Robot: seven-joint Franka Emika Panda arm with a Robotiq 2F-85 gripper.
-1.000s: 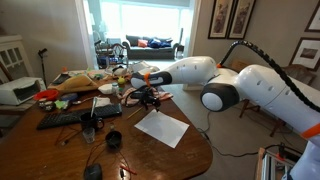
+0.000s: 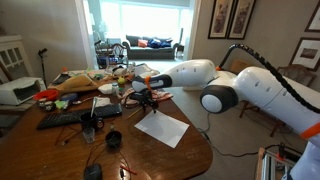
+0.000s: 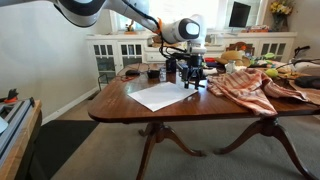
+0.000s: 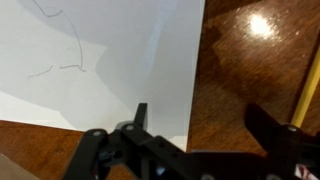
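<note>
A white sheet of paper (image 2: 162,128) lies flat on the brown wooden table (image 2: 165,165). In the wrist view the paper (image 4: 100,60) fills the left side and bears a few thin dark pencil-like lines. My gripper stands open over the paper's edge, one finger above the paper and the other above bare wood, with nothing between them. A yellow pencil-like stick (image 4: 308,85) lies on the wood by the right border of that view. From the second exterior view, the gripper (image 3: 194,80) is at the paper's far right corner.
An orange patterned cloth (image 3: 240,92) lies right of the paper in the second exterior view. A black keyboard (image 2: 62,118), a dark mug (image 2: 91,125) and a black cup (image 2: 114,139) stand left of it. The near table surface has a black mouse and a thin cable on it.
The arm's upper links have shifted slightly in the first exterior view. Its gripper stays near the paper's far edge, and the paper looks unmoved.
</note>
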